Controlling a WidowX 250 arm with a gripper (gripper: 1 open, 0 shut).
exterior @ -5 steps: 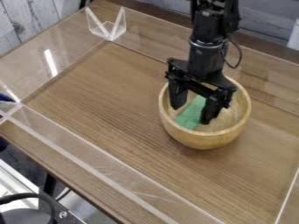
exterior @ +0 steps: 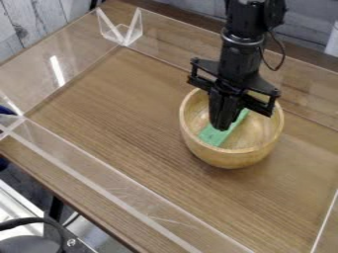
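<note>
A wooden bowl (exterior: 234, 148) stands on the table at centre right with a green, flat oblong object (exterior: 222, 130) inside it, tilted along the bowl. My black gripper (exterior: 232, 109) is above the bowl, over the upper part of the green object, and partly hides it. Its fingers look shut, and nothing shows between them.
The wooden table (exterior: 93, 128) is mostly clear to the left and front. A clear plastic piece (exterior: 121, 27) is at the upper left. A dark cable loops at the lower left corner.
The gripper has closed, its body turning slightly. The green object remains in the bowl.
</note>
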